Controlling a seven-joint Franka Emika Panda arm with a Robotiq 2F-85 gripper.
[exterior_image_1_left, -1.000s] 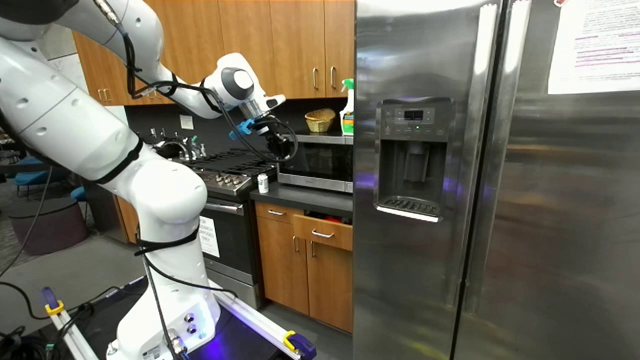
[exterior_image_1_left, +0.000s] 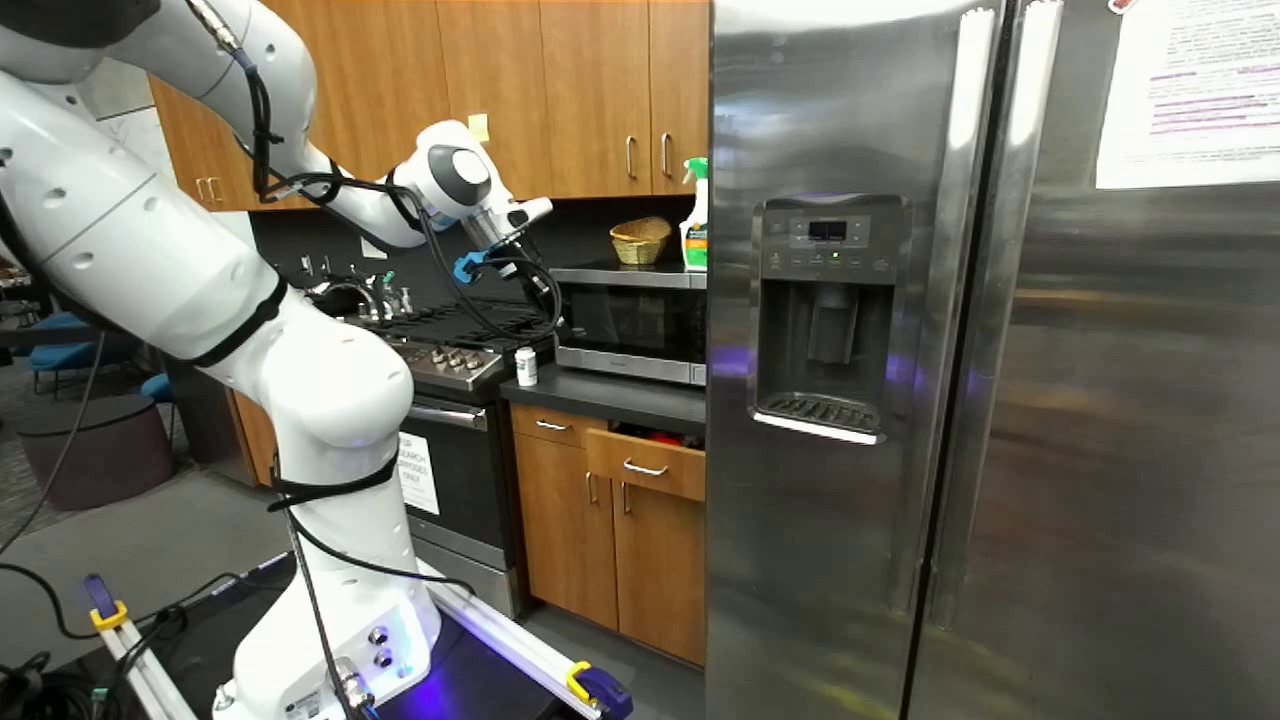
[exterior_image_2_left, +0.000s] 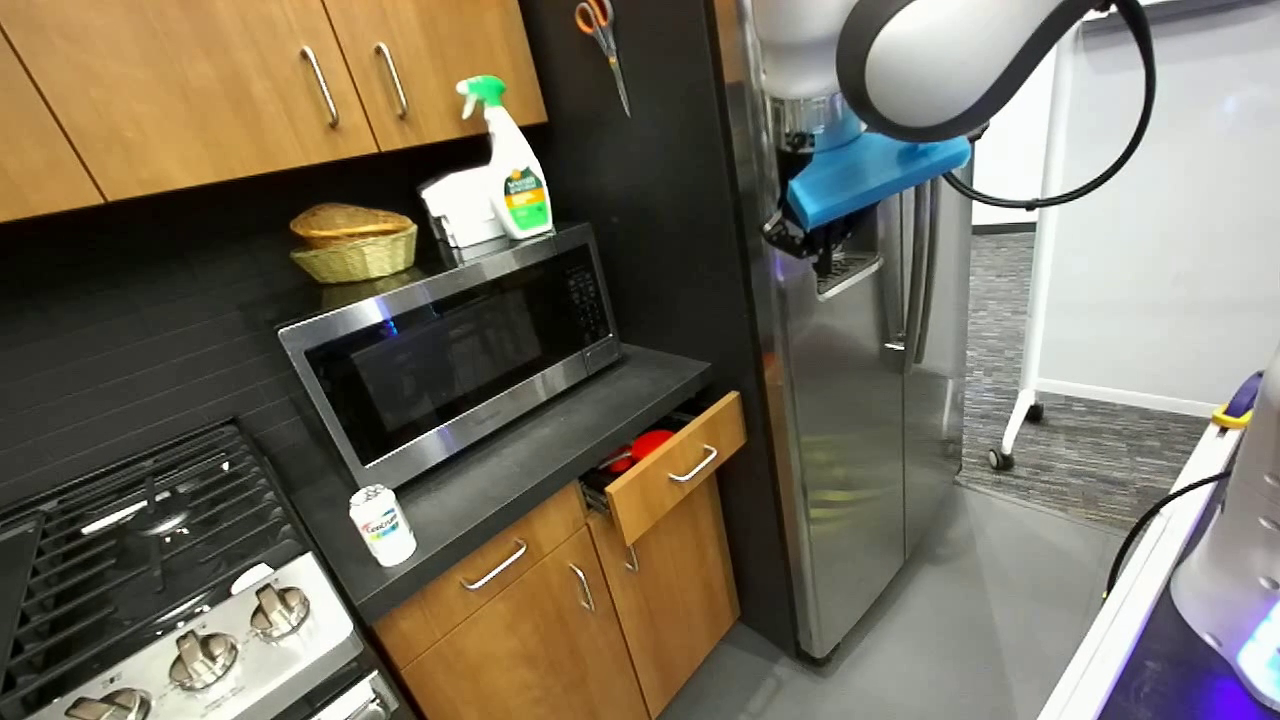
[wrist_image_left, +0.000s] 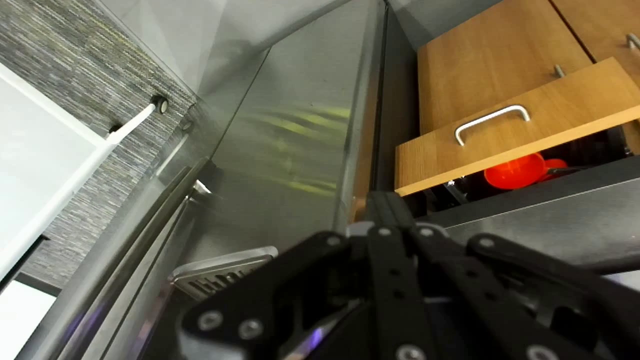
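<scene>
My gripper is shut in the wrist view, with nothing showing between its fingers. In exterior view 2 the gripper (exterior_image_2_left: 798, 240) hangs in the air, appearing in front of the fridge and away from any object. A wooden drawer (exterior_image_2_left: 678, 468) below the counter stands partly pulled out, with a silver handle (wrist_image_left: 492, 122) on its front. Inside it lie red items (wrist_image_left: 514, 171), partly hidden by the counter edge. A white can (exterior_image_1_left: 525, 366) stands upright on the counter left of the microwave (exterior_image_1_left: 630, 318).
A stove (exterior_image_2_left: 156, 564) adjoins the counter (exterior_image_2_left: 480, 510) on the left. The steel fridge (exterior_image_1_left: 828, 540) rises on its right. A woven basket (exterior_image_2_left: 356, 246) and a spray bottle (exterior_image_2_left: 518, 174) sit on top of the microwave. Bare floor lies before the cabinets.
In exterior view 1 my gripper and forearm have shifted left and slightly down. The drawer, can and other objects have not moved.
</scene>
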